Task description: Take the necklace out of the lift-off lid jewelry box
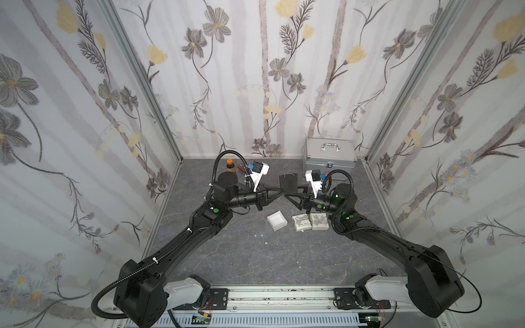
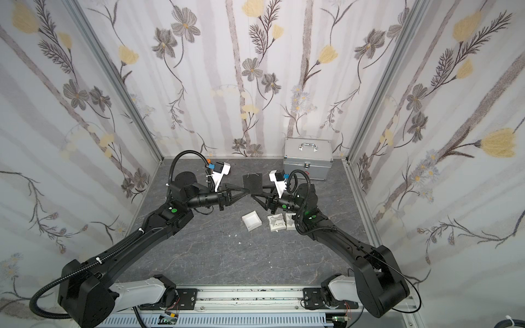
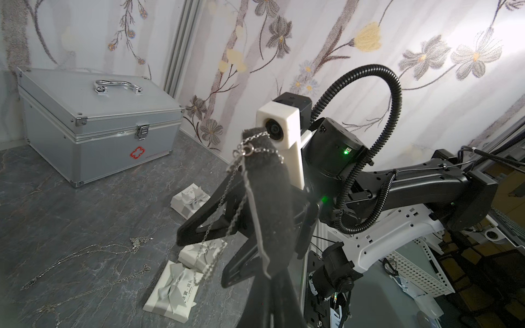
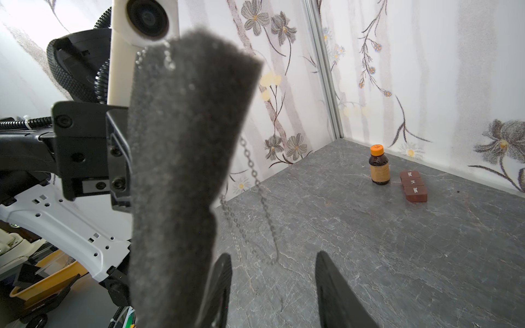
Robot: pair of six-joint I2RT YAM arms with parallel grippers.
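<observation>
My left gripper [image 1: 280, 192] is shut on a dark grey foam insert [image 1: 288, 183], held upright at centre. A silver necklace [image 3: 247, 150] hangs draped over the foam's top, its chains dangling. My right gripper faces the foam with open fingers; in its wrist view the chains hang just beyond them. An empty white box base [image 1: 277, 220] lies on the table below, beside three white boxes [image 1: 302, 222] with bows.
A silver case [image 1: 330, 153] stands at back right. An orange-capped bottle [image 4: 379, 169] and brown block [image 4: 413, 187] are at back left. Loose chains [image 3: 93, 248] lie on the table. The front is mostly clear.
</observation>
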